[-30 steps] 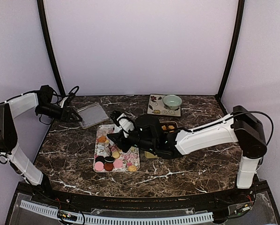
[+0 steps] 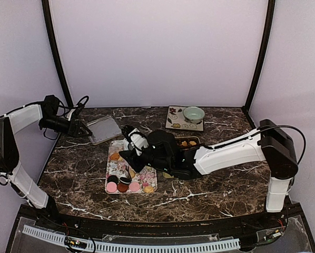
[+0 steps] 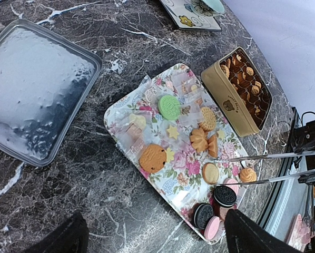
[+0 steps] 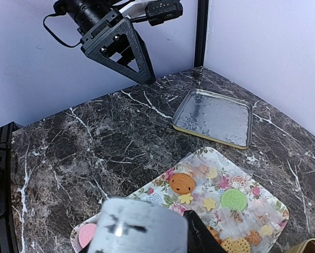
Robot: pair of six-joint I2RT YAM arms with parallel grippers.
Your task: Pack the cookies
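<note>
Cookies of many kinds lie on the flowered tray (image 3: pixel 169 185), some bagged in clear wrap. Beside it stands a tan tin (image 3: pixel 228 100) with several cookies on brown filling. My right gripper (image 2: pixel 130 150) is over the tray, shut on metal tongs (image 3: pixel 284 155). In the left wrist view the tongs' two prongs point at a small round cookie (image 3: pixel 209 174), their tips apart on either side of it; whether they touch it I cannot tell. Dark sandwich cookies (image 3: pixel 224 196) lie close by. Off to the left, my left gripper (image 2: pixel 82 130) is open and empty.
An empty metal tray (image 3: pixel 36 95) lies behind and left of the flowered one. At the back right, a patterned board (image 2: pixel 174 117) carries a pale green bowl (image 2: pixel 194 114). Bare marble counter (image 2: pixel 76 176) is free on the left, and more at the front right.
My right gripper shifted a little left over the tray with the tongs. The left arm stayed still.
</note>
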